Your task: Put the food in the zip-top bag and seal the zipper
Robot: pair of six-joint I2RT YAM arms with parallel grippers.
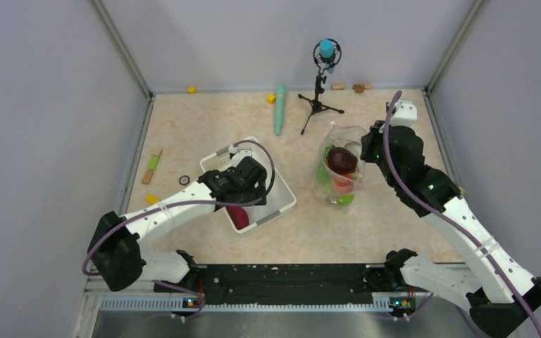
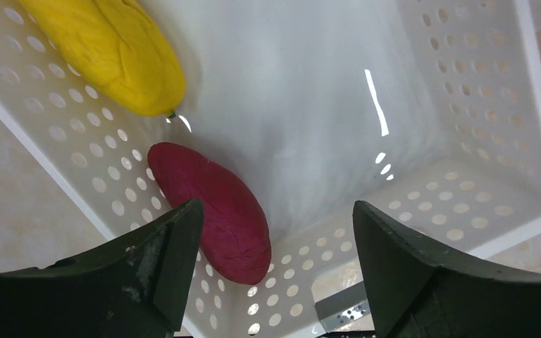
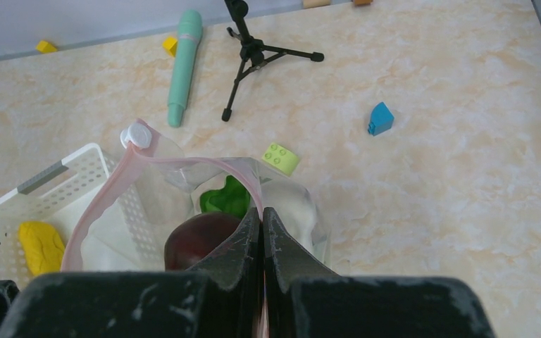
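My left gripper hangs open inside the white basket (image 1: pixel 282 201). A dark red oblong food (image 2: pixel 232 225) lies between and below its fingers, not visibly gripped; a yellow piece (image 2: pixel 127 56) lies farther along the basket's wall. The clear zip bag (image 3: pixel 155 183) stands right of the basket, holding a dark round item (image 3: pixel 197 239), green pieces (image 3: pixel 225 197) and, in the top view, something red (image 1: pixel 343 184). My right gripper is shut at the bag's pink zipper rim, which runs down to its fingertips.
A tripod stand (image 1: pixel 317 105), a teal cylinder (image 1: pixel 280 109) and small blocks (image 3: pixel 380 120) are at the back and right. A knife-like object (image 1: pixel 152 163) lies at the left. The front middle and right of the table are mostly clear.
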